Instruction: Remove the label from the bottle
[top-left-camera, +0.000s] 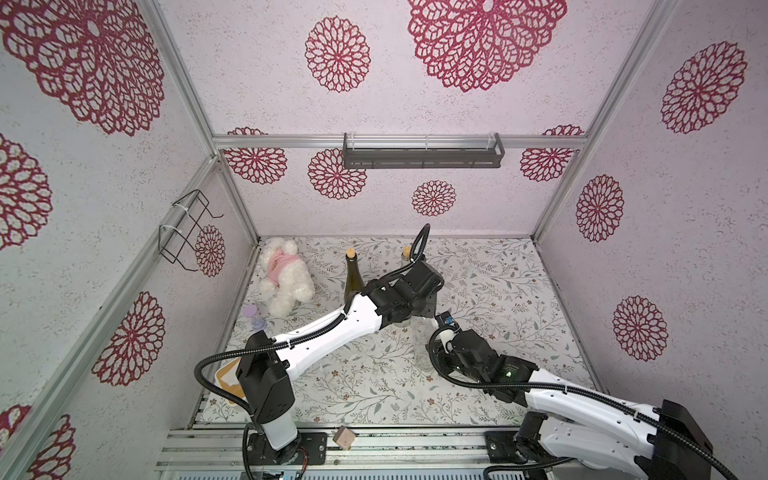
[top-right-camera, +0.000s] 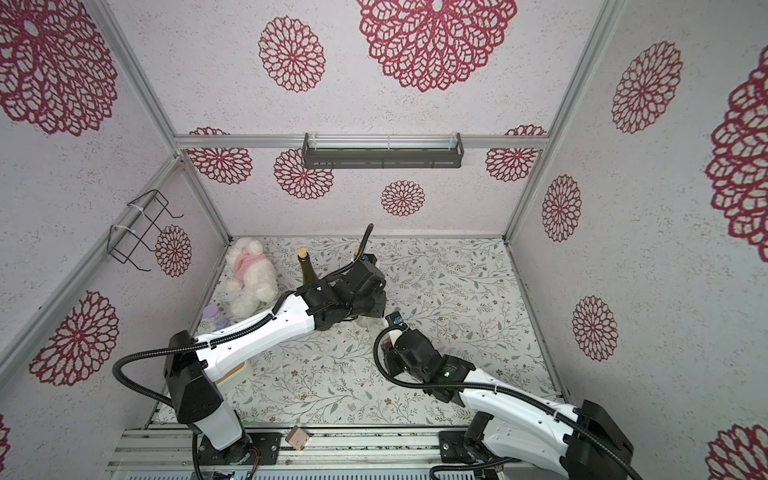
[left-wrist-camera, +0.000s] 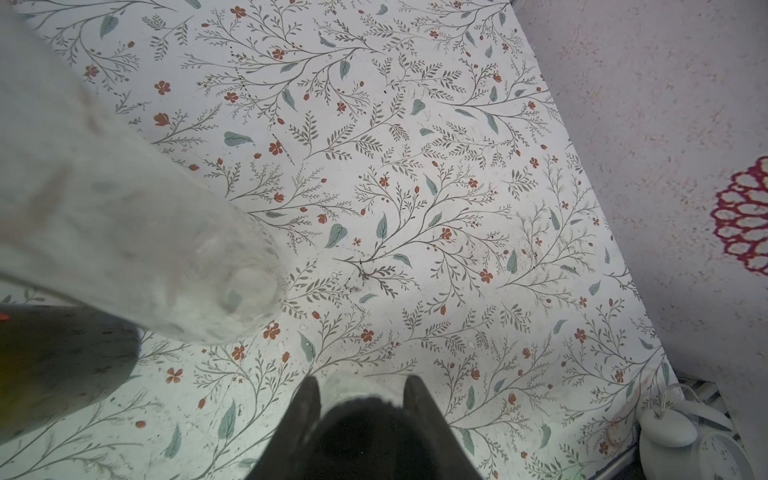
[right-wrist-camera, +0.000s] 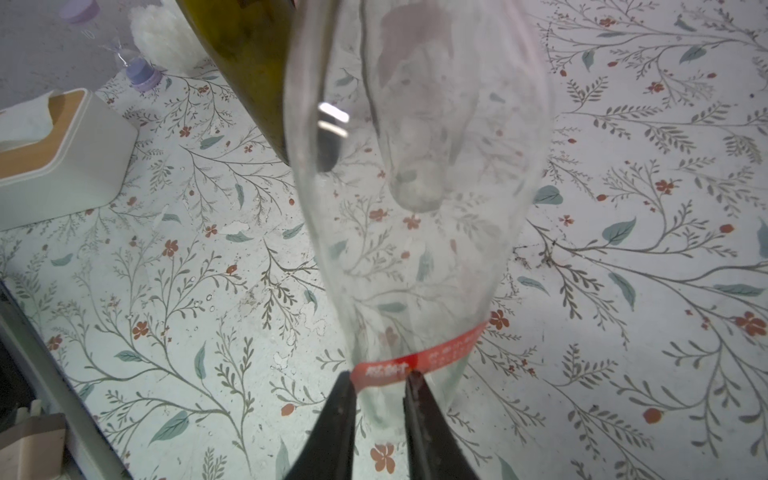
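Note:
A clear bottle with a red band near its lower end stands close in front of my right gripper; its fingertips are at the band, and whether they touch it I cannot tell. In the top views both wrists crowd round that bottle, hiding much of it. My left gripper is shut, with a pale blurred piece between or just behind its fingertips; in the top left view it is mostly hidden behind its own wrist.
A green bottle, another corked bottle partly hidden, a white plush toy, a small purple-capped bottle and a tissue box occupy the left and middle. The table's right part is clear.

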